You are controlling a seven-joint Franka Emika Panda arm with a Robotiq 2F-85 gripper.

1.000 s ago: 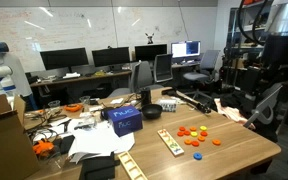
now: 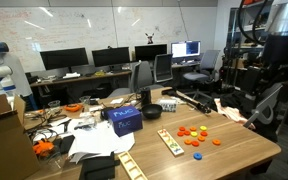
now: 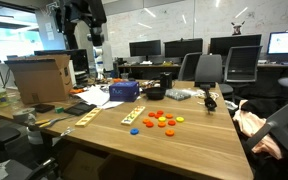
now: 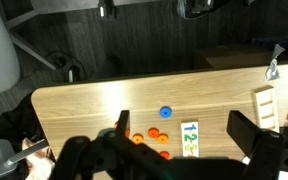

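Note:
Several orange, red and yellow discs lie loosely on the wooden table (image 2: 209, 165), among them an orange disc (image 3: 170, 133). A single blue disc (image 4: 165, 112) is set apart near the table's edge. Beside the discs rests a pale wooden tray (image 2: 170, 142) with round slots, marked with a 2 in the wrist view; another slotted tray (image 2: 132, 166) lies further along. My gripper is open high above the table, its two dark fingers wide apart, with nothing between them.
A blue box (image 2: 124, 121), a black bowl (image 2: 151, 111) and white papers (image 2: 87, 143) take up the table's other part. A large cardboard box (image 3: 42, 80) stands at one end. Bare wood surrounds the discs. Office chairs and monitors are beyond.

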